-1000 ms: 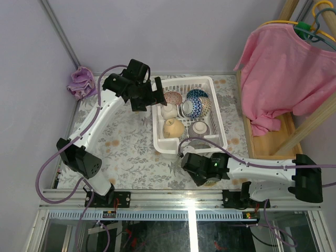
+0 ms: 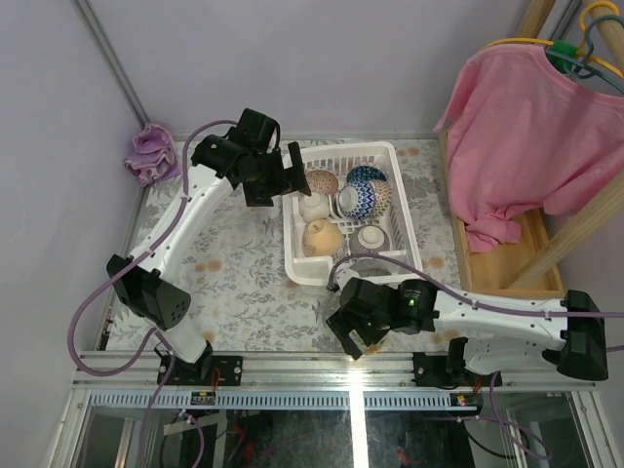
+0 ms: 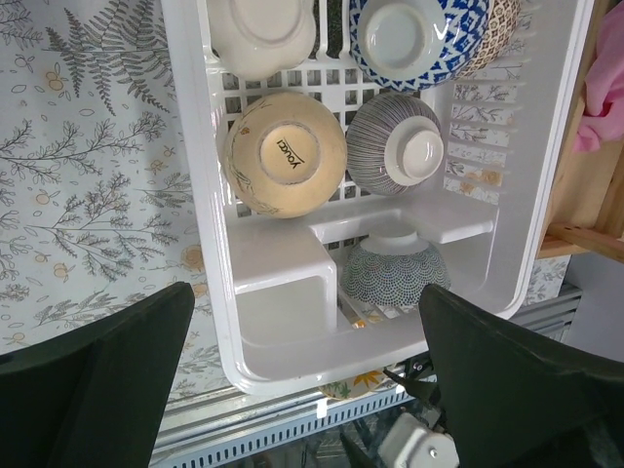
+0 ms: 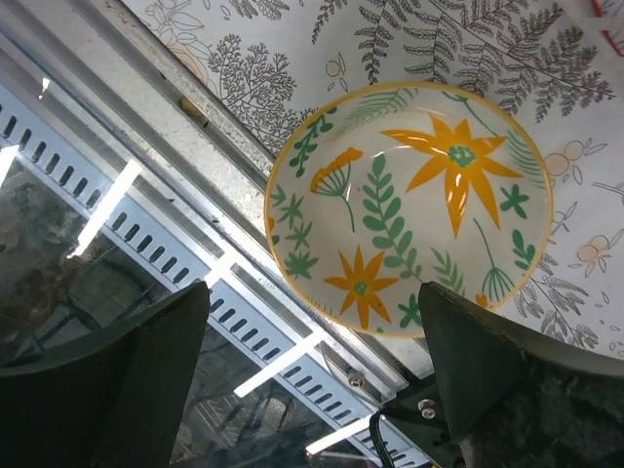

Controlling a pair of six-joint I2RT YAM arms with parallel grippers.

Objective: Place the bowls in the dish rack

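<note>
The white dish rack (image 2: pixel 290 244) holds several upturned or tilted bowls: a cream one (image 3: pixel 285 154), a striped one (image 3: pixel 394 142), a blue patterned one (image 3: pixel 414 34), a dotted grey one (image 3: pixel 393 268). A flowered bowl (image 4: pixel 409 210) lies face up on the floral mat at the front edge, below my open right gripper (image 2: pixel 359 336), nothing between its fingers. My open left gripper (image 2: pixel 278 175) hangs over the rack's back left, empty.
A wooden stand (image 2: pixel 536 263) with a pink shirt stands at the right. A purple cloth (image 2: pixel 151 154) is at the back left. The mat (image 2: pixel 214 273) left of the rack is clear. A metal rail borders the front.
My right gripper has shifted down and left over the flowered bowl, which it now mostly covers in the top view. The left arm is nearly still.
</note>
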